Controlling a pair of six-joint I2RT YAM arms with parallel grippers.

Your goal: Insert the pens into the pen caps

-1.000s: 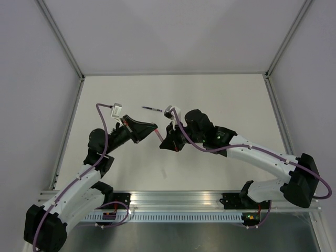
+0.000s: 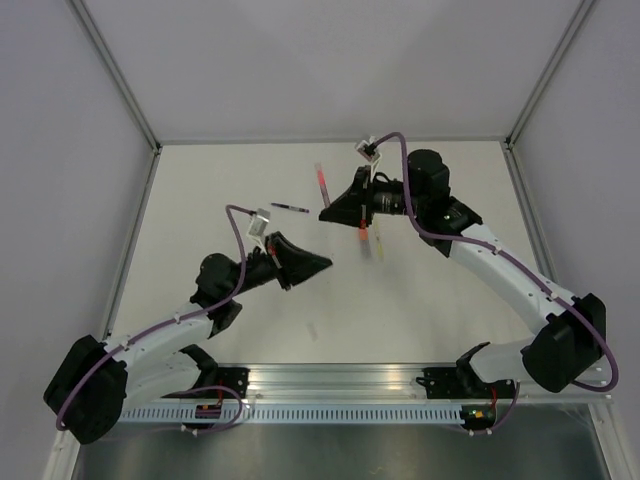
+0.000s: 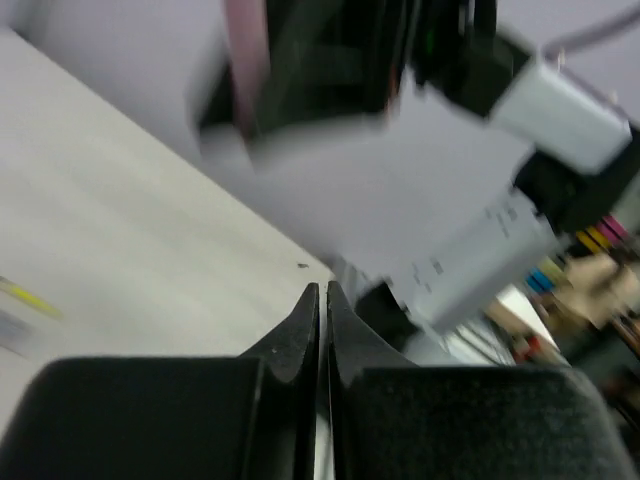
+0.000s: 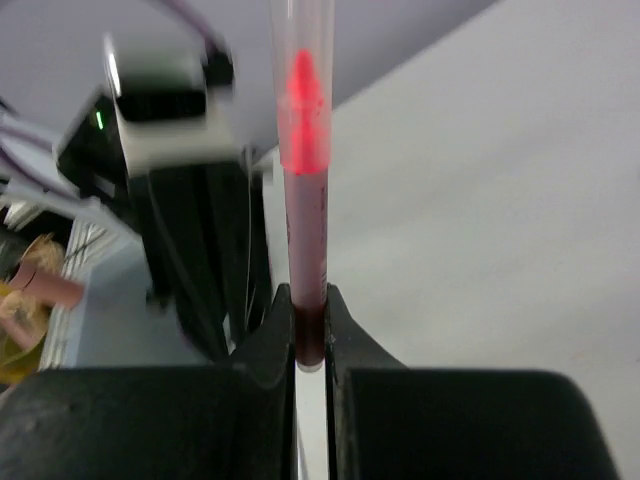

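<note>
The pink pen [image 2: 321,185] is held by my right gripper [image 2: 323,216], its free end pointing toward the back of the table. In the right wrist view, that gripper's fingers pinch the pen [image 4: 307,225] near its lower end. The clear cap [image 4: 303,25] surrounds the pen's red tip; its far end runs out of view. My left gripper [image 2: 329,263] hangs nearer the front, apart from the pen. Its fingertips [image 3: 309,315] are together with nothing between them. Blurred in the left wrist view, the pink pen [image 3: 246,60] is above and beyond these fingers.
A dark pen [image 2: 290,208] lies at the back of the table. An orange-ended marker [image 2: 364,244] and a yellow pen [image 2: 379,246] lie side by side below the right arm. Near the front is a faint clear piece [image 2: 312,331]. The table's left side is free.
The left gripper has let go of the capped end and moved toward the front. The right gripper has swung back and to the right with pen and cap, uncovering the orange marker and yellow pen.
</note>
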